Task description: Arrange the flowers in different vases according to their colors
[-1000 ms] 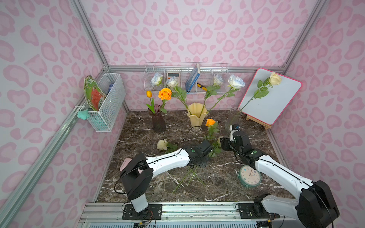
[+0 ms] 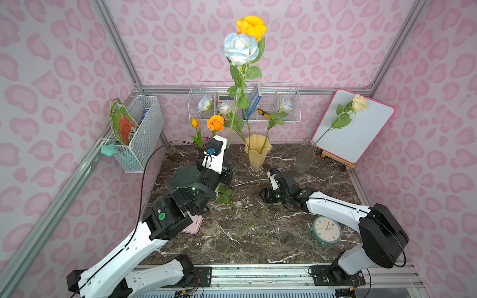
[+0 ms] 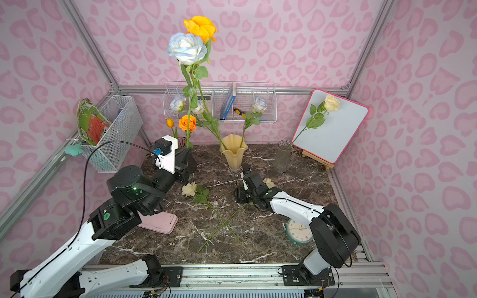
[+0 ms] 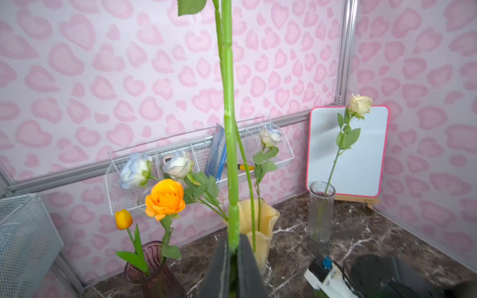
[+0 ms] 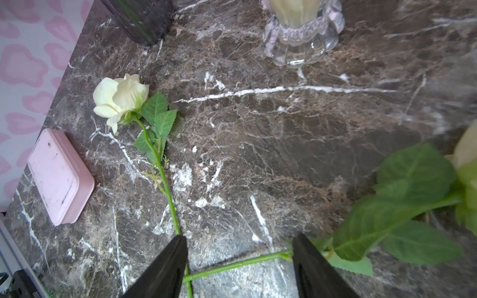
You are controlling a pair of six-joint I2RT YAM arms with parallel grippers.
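My left gripper is raised, shut on a green flower stem (image 4: 228, 99). An orange flower (image 2: 252, 27) and a pale blue rose (image 2: 240, 48) stand high above it; a second thin stem runs down toward the yellow vase (image 2: 257, 158). Which bloom is gripped, I cannot tell. Pale blue roses lean from the yellow vase. A purple vase (image 4: 154, 278) holds an orange rose (image 4: 165, 198) and a yellow-orange tulip (image 4: 123, 219). The clear vase (image 4: 322, 213) holds a cream rose (image 4: 359, 104). My right gripper hangs open above a lying rose's stem (image 5: 243, 263); another white rose (image 5: 119, 99) lies left.
A pink case (image 5: 60, 173) lies at the table's left, and a teal clock (image 2: 326, 230) sits by the right arm. A whiteboard (image 2: 350, 131) leans behind the clear vase. Wire baskets (image 2: 278, 119) hang at the back.
My left gripper has risen and moved left; the orange flower and a pale blue rose swung up high with it. My right gripper has shifted left over the lying stem.
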